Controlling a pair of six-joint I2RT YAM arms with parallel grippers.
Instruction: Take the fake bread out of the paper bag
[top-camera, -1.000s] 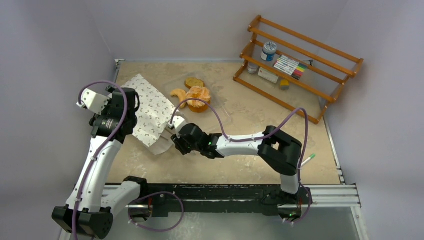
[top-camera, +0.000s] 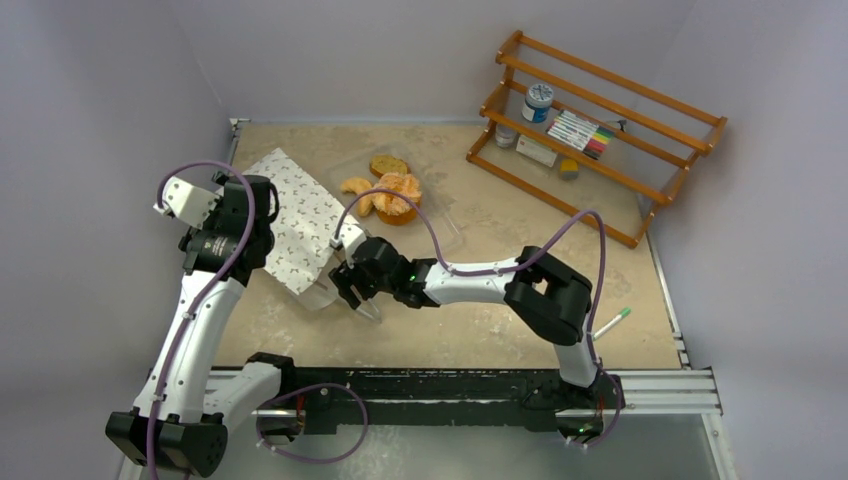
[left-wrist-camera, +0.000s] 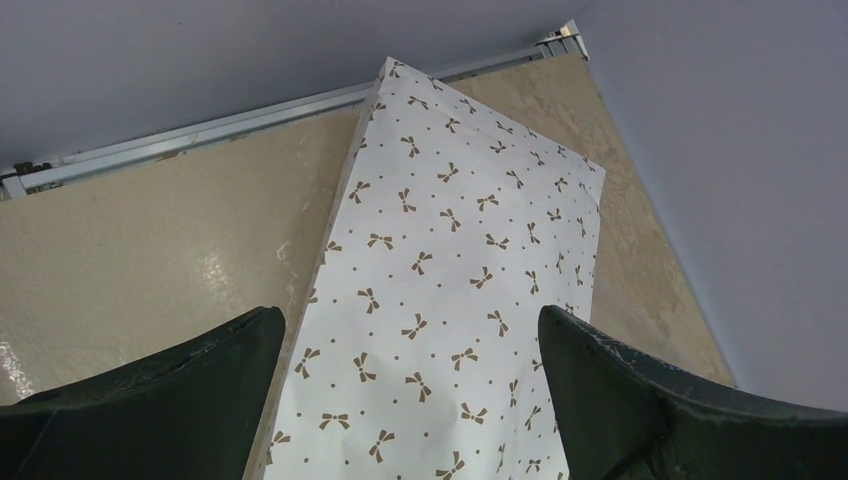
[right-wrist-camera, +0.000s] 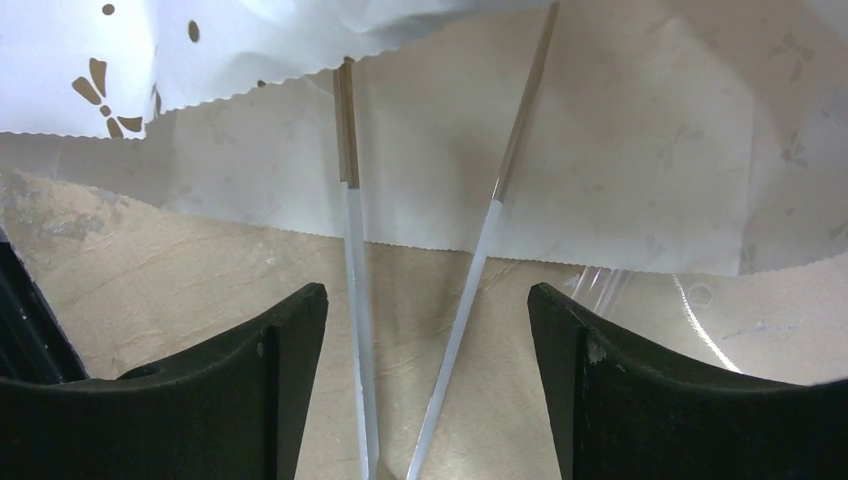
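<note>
The white paper bag with brown bows (top-camera: 305, 215) lies flat, its mouth toward the lower right. Above it, my left gripper is open, and the bag (left-wrist-camera: 430, 250) shows between its fingers with no visible grip on it. My right gripper stands open at the bag's mouth. Two slim brown-and-pale arms, apparently of tongs (right-wrist-camera: 357, 270), run between its fingers, with gaps on both sides. Their far ends disappear under the bag's upper layer (right-wrist-camera: 260, 40). Any bread inside the bag is hidden.
Fake breads, including a round one (top-camera: 397, 190), a croissant (top-camera: 357, 187) and a slice (top-camera: 388, 165), sit on a clear tray (top-camera: 447, 222) beside the bag. A wooden rack (top-camera: 600, 130) occupies the back right. A marker (top-camera: 612, 321) lies front right; the middle right is clear.
The right gripper has moved slightly left toward the bag's mouth. The pale end of the tongs now shows below it. The left arm and bag look unmoved.
</note>
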